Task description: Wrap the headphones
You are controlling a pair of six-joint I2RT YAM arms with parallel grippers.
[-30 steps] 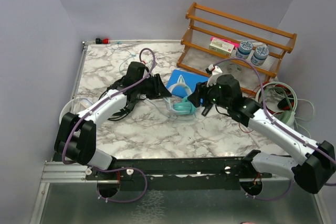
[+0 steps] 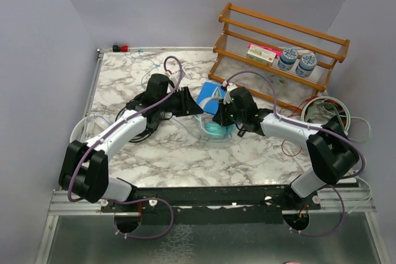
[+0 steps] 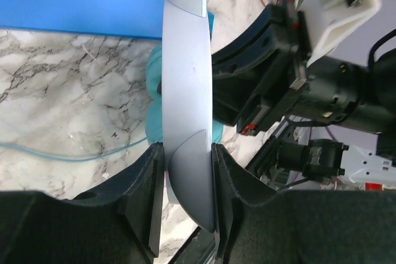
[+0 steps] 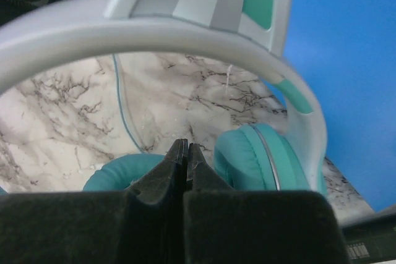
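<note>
White-and-teal headphones with cat-ear trim stand mid-table, both cups close together. My left gripper is shut on their white headband, which runs lengthwise through the left wrist view. My right gripper is shut with nothing between its fingers, tips together. One teal ear cup sits just right of those tips, outside them; the other, a teal ear cup, is to their left and partly covered by the fingers. The headband arcs across the upper part of the right wrist view.
A blue board lies behind the headphones. Black headphones with a cable are on the left, behind my left arm. A wooden rack stands at the back right, with green headphones and cords beside it. The front of the marble table is clear.
The right gripper has moved left and down among the ear cups. Its fingers closed at the teal ear cups but caught neither of them. My left gripper keeps its hold on the headband, nearly still.
</note>
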